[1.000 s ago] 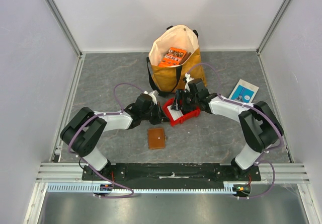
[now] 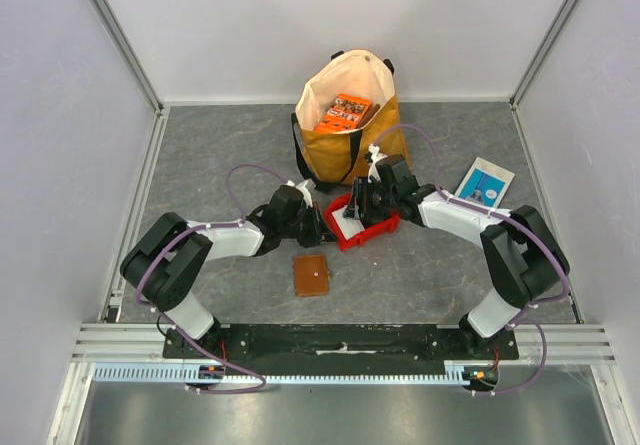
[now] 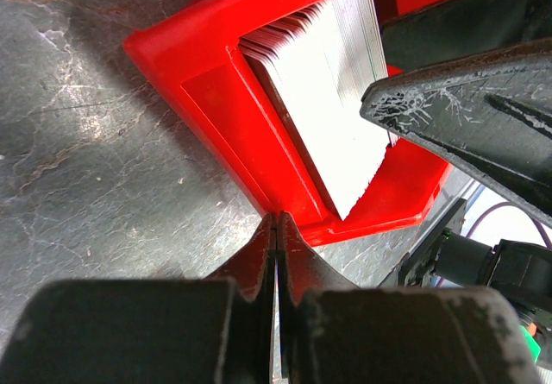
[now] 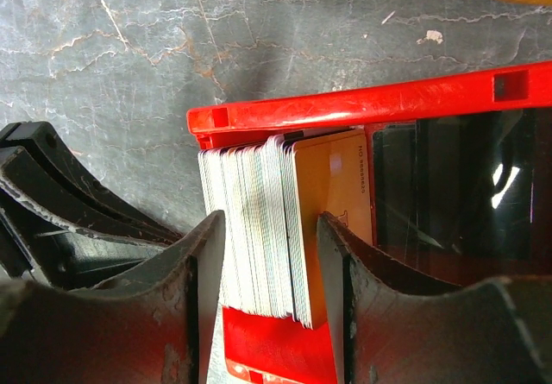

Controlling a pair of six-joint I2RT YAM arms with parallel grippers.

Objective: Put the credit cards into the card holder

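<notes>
A thick stack of cards (image 4: pixel 250 220) stands on edge in a red box (image 4: pixel 362 92), a gold card (image 4: pixel 352 177) at its right end in the right wrist view. My right gripper is over the stack, its fingers part open with the cards' edges in view between them. One fingertip overlaps the gold card's face; I cannot tell whether it presses on it. The left gripper is shut with nothing visible between its fingers, tips at the box's rim corner. In the top view a brown card holder (image 2: pixel 311 275) lies flat in front of the box.
Behind the box stands a yellow bag (image 2: pixel 335 155) with an orange packet (image 2: pixel 345 111) inside. A blue and white booklet (image 2: pixel 485 183) lies at the right. Both grippers crowd close together at the box. Bare table surrounds the card holder.
The right arm has shifted very slightly to the right. The left arm, box and card holder look unmoved.
</notes>
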